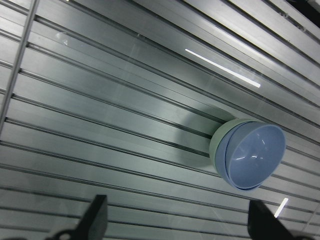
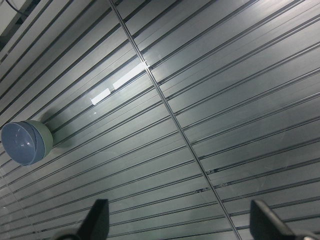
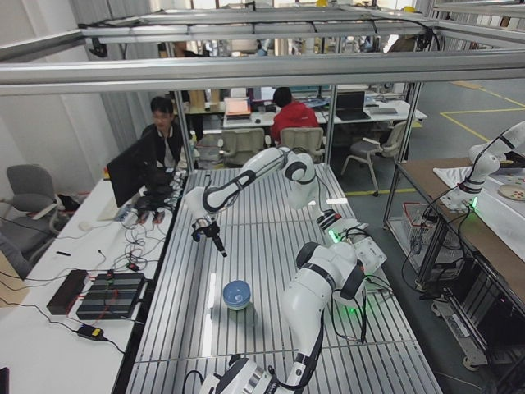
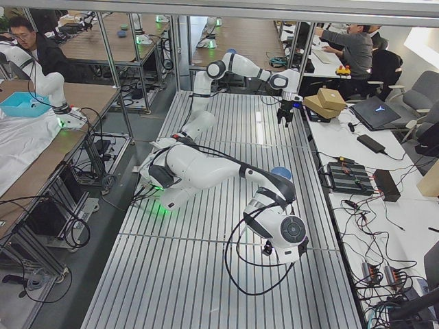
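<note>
A pale blue bowl (image 3: 236,291) (image 1: 255,155) sits nested in stacked bowls, pale green outermost (image 2: 44,132), on the slatted metal table (image 3: 197,345). My right gripper (image 3: 215,242) hangs above the table beyond the bowls in the camera left view, fingers apart and empty. My left gripper (image 4: 285,116) is also open and empty above the table; in the left wrist view the bowls lie to the right, ahead of it. In the camera left view its fingers are hidden.
The table is otherwise clear. A white desk (image 3: 49,345) with a monitor, electronics and cables runs along one long side. The two arm bases stand at the opposite side, with loose cables around them. Aluminium frame posts stand at the table's corners.
</note>
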